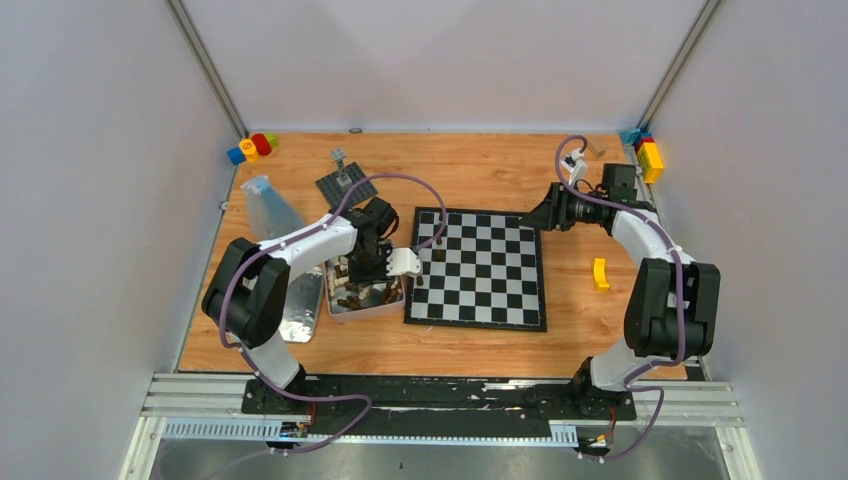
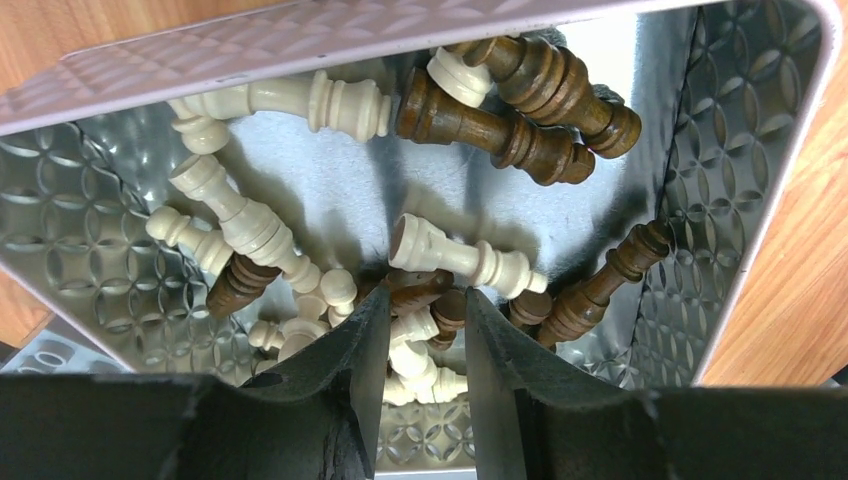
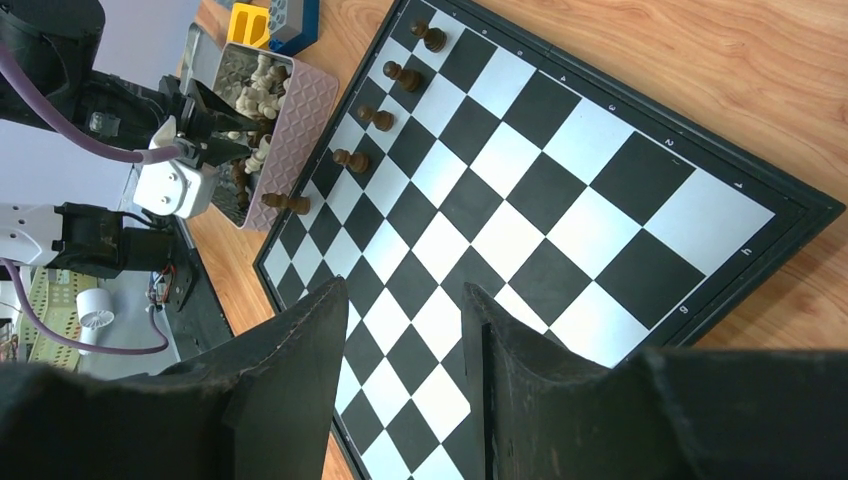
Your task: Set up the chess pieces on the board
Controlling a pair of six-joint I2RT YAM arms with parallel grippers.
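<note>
The checkered board (image 1: 480,268) lies mid-table. Several dark brown pieces stand along its left side; in the right wrist view one pawn (image 3: 402,76) is near the far corner and another dark piece (image 3: 285,203) is at the edge beside the bin. Left of the board is the pink bin (image 1: 365,313), holding a jumble of cream and brown pieces. My left gripper points down into it, fingers apart, above brown and cream pieces; a cream piece (image 2: 465,257) lies just ahead. Over the board's right edge, my right gripper is open and empty.
A clear bag (image 1: 270,207) and a silvery packet (image 1: 300,310) lie left of the bin. Behind the left arm is a grey brick plate (image 1: 340,184). A yellow block (image 1: 600,273) sits right of the board. Most of the board and the table's back middle are free.
</note>
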